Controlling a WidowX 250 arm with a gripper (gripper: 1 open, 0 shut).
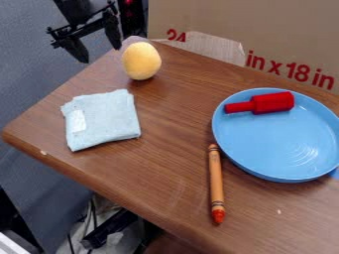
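Observation:
The black gripper (97, 52) hangs at the top left, open, with nothing visible between its fingers, above and left of a yellow ball-like object (142, 63). A folded pale blue cloth (101, 120) lies on the left of the wooden table (159, 174). On the right, a blue plate (279, 149) holds a red cylindrical object with a handle (265, 103). An orange crayon (216, 187) lies left of the plate, near the front.
A cardboard box (265, 35) stands along the back. The table's centre is clear, and its left edge drops to a grey floor area.

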